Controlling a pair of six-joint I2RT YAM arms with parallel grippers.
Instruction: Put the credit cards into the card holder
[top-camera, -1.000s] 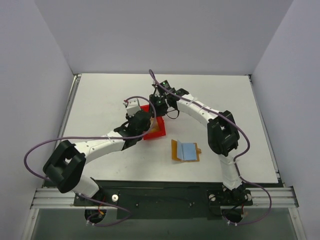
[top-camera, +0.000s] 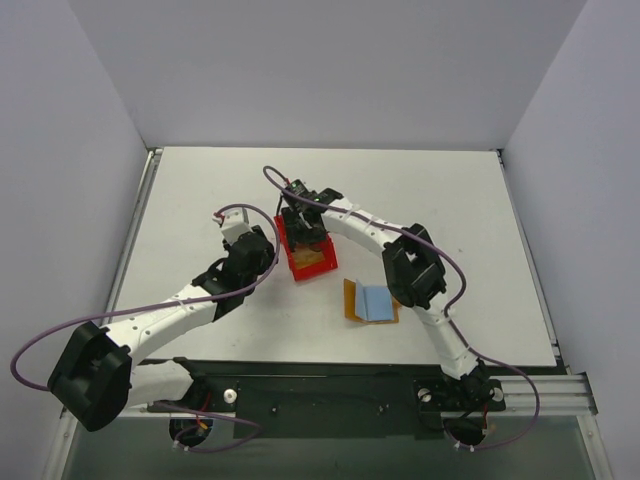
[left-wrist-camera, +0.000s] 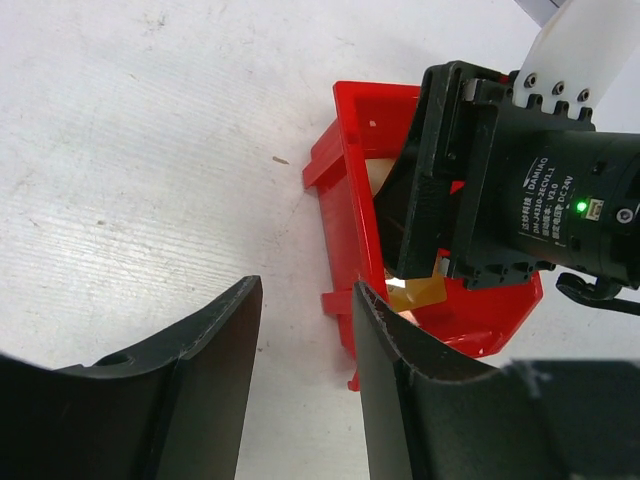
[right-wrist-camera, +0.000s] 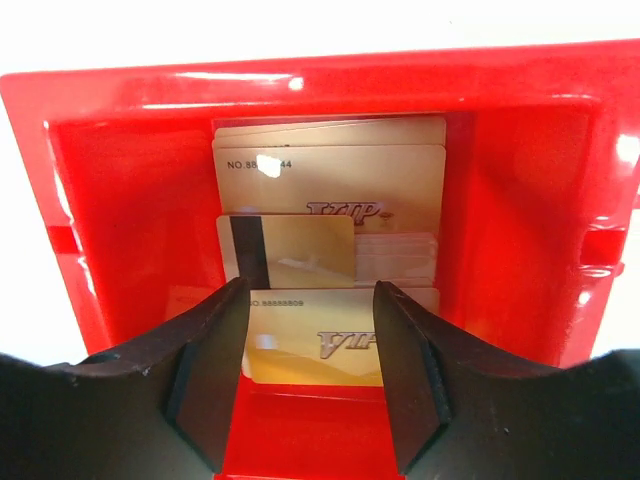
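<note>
Several gold credit cards (right-wrist-camera: 330, 190) lie loosely overlapped in a red bin (right-wrist-camera: 330, 88); one shows a dark stripe, others VIP lettering. My right gripper is over the bin, fingers apart, with the lower VIP card (right-wrist-camera: 310, 362) visible between and beneath them. No card is seen gripped. My left gripper is open just outside the bin's long side wall (left-wrist-camera: 355, 235), its right finger beside the wall and nothing held. The card holder (top-camera: 377, 303), blue inside with a tan flap, stands opened on the table to the right of the bin's near end.
The right arm (top-camera: 385, 235) reaches across the table from the right and covers part of the bin. White table surface (top-camera: 440, 190) is clear at the back right and around the card holder.
The left arm has drawn back leftward from the bin. The right gripper has moved left and down in the top view, over the bin, which has turned and shifted slightly. The card holder stays put.
</note>
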